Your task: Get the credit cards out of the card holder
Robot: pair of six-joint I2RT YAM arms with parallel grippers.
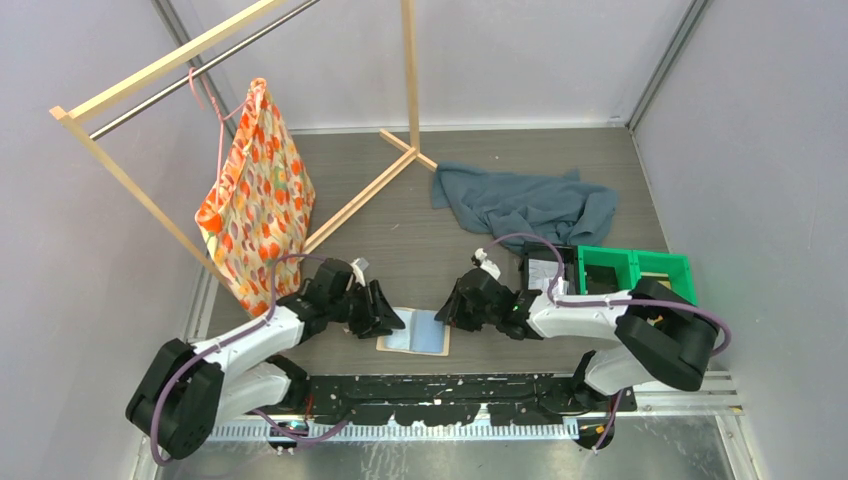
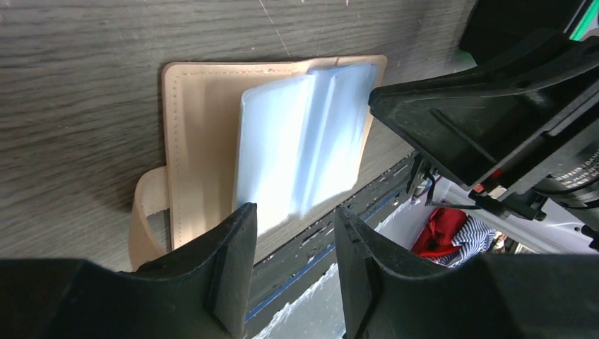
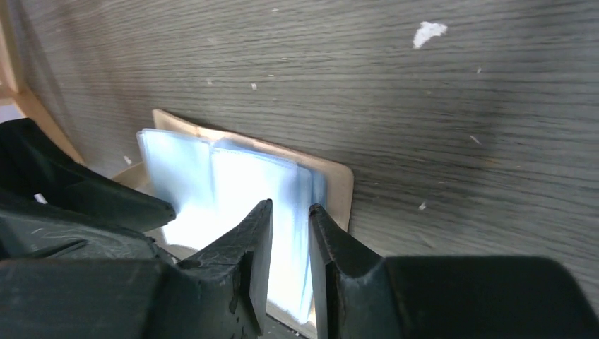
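Note:
The card holder (image 1: pixel 413 330) lies open on the grey floor, a tan cover with pale blue translucent sleeves (image 2: pixel 275 148), its strap (image 2: pixel 146 205) at the left. Whether the sleeves contain cards I cannot tell. My left gripper is part open at the holder's left side, fingertips near the lower sleeve edge, nothing visible between them. My right gripper is part open over the right-hand edge of the sleeves (image 3: pixel 240 191), its fingertips at that edge; whether a sleeve edge is between them I cannot tell.
Green bins (image 1: pixel 675 270) and a black box stand at the right. A teal cloth (image 1: pixel 520 200) lies behind. A wooden rack (image 1: pixel 360 200) with a hanging patterned bag (image 1: pixel 255 200) occupies the left. Bare floor lies behind the holder.

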